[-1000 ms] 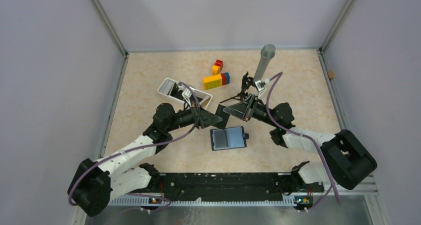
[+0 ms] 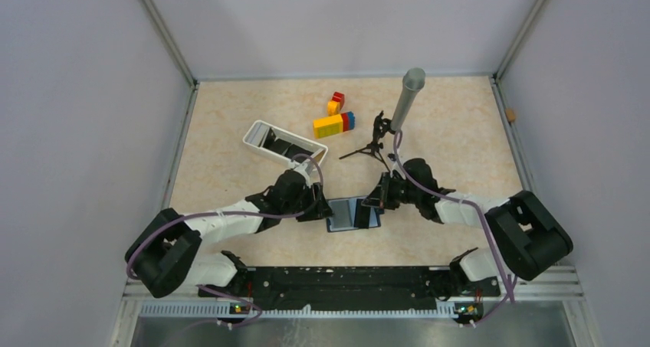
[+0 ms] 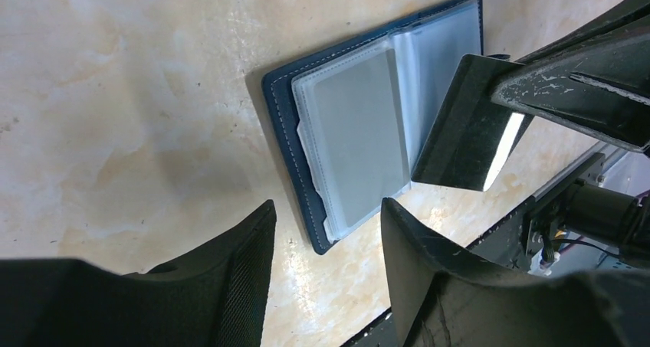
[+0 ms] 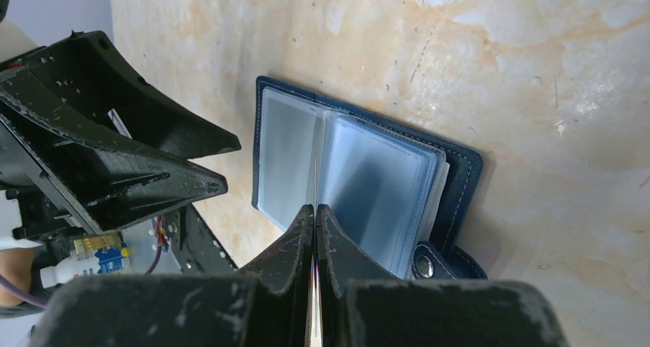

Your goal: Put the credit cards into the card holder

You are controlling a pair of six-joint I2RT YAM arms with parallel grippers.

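The card holder lies unfolded on the table, a dark blue case with clear sleeves. My right gripper is shut on a black card, which it holds over the holder's right-hand side. Seen from the right wrist, the card is nearly edge-on, a thin line above the fold; whether it touches a sleeve I cannot tell. At the holder's left edge, my left gripper is open, its fingers apart with nothing between them.
A white tray with several cards stands behind the left arm. Coloured blocks and a microphone on a small tripod are at the back. Bare table lies in front of the holder and to its left.
The right gripper has lowered the black card from above the holder's back edge to over its right side. My left gripper has let go of the card and moved down to the holder's left edge.
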